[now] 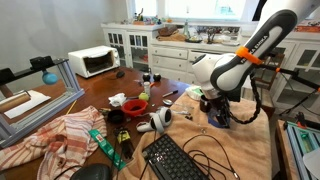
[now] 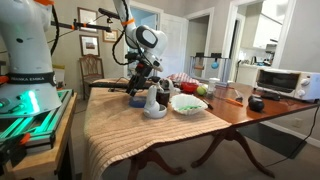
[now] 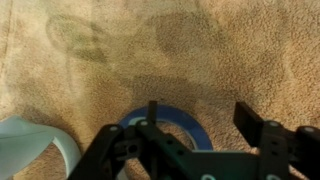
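In the wrist view a blue ring-shaped object (image 3: pixel 180 115) lies on the tan towel, with towel colour showing through its middle. My gripper is over it with its fingers apart. The left fingertip overlaps the ring's far rim, and the right fingertip is over bare towel beyond its right side. No grip on the ring shows, and its near part is hidden behind the gripper. From exterior view 1, the gripper (image 1: pixel 214 119) is low at the towel's right part, with some blue showing beneath it.
A pale curved object (image 3: pixel 35 138) is left of the ring. In exterior view 2 a white figure-like item (image 2: pixel 154 104) and a white bowl (image 2: pixel 187 106) stand close by. The black keyboard (image 1: pixel 172 160) lies nearer the camera. Bare towel extends beyond the ring.
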